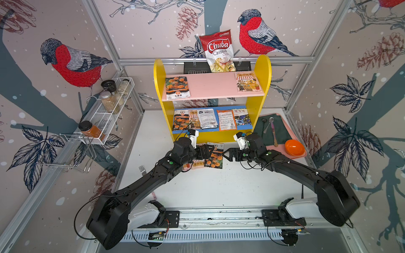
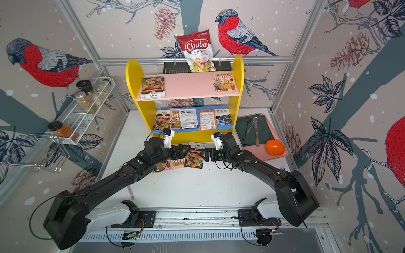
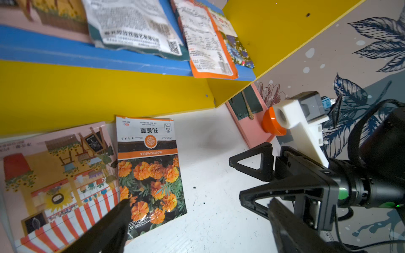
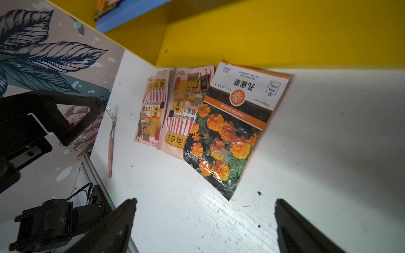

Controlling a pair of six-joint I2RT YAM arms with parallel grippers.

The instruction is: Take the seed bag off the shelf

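Note:
In front of the yellow shelf (image 1: 211, 136), a black seed bag with orange marigolds (image 4: 222, 130) lies flat on the white table. Its left edge overlaps a sunflower seed bag (image 4: 182, 107), and another sunflower bag (image 4: 152, 105) lies beyond that. On the blue lower board rest several more bags, among them a white one (image 1: 207, 118) and an orange-edged one (image 1: 227, 120). The pink upper board holds a marigold bag (image 1: 177, 87) and a sunflower bag (image 1: 247, 81). My left gripper (image 1: 207, 151) and right gripper (image 1: 228, 156) stand open over the table, empty, at either side of the marigold bag.
A pink tray (image 1: 280, 148) with a spoon and an orange bowl (image 1: 294, 147) sits right of the shelf. At left are a fork (image 1: 142, 170) and a wire rack (image 1: 110, 109) of jars. Bare table spreads in front.

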